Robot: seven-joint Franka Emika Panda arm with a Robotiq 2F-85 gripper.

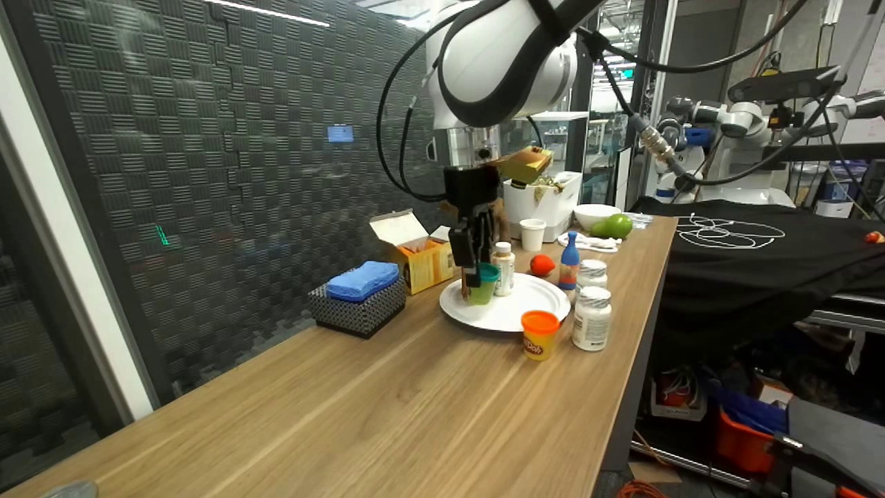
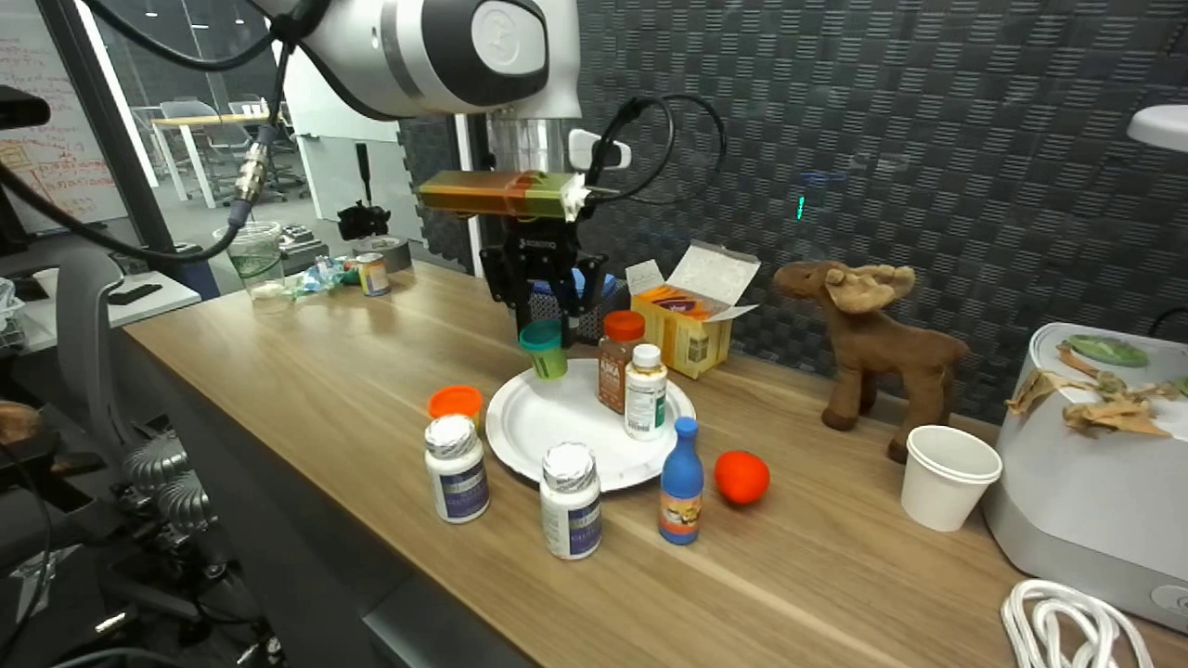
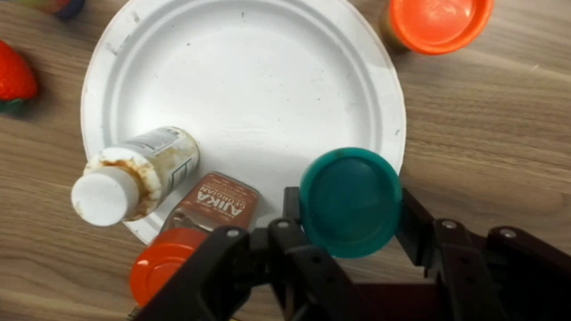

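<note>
Between the fingers of my gripper is a small green tub with a teal lid, gripped at its sides. In the second exterior view the tub is over the far-left part of the white plate; whether its base touches the plate I cannot tell. A white-capped bottle and a red-lidded Ajika jar stand on the plate beside my gripper. The orange-lidded tub sits on the table just off the plate's rim.
Two white pill bottles, a blue bottle and a red strawberry-like item surround the plate. Behind it are an open yellow box and a blue cloth on a black mesh box. The front-left table is clear.
</note>
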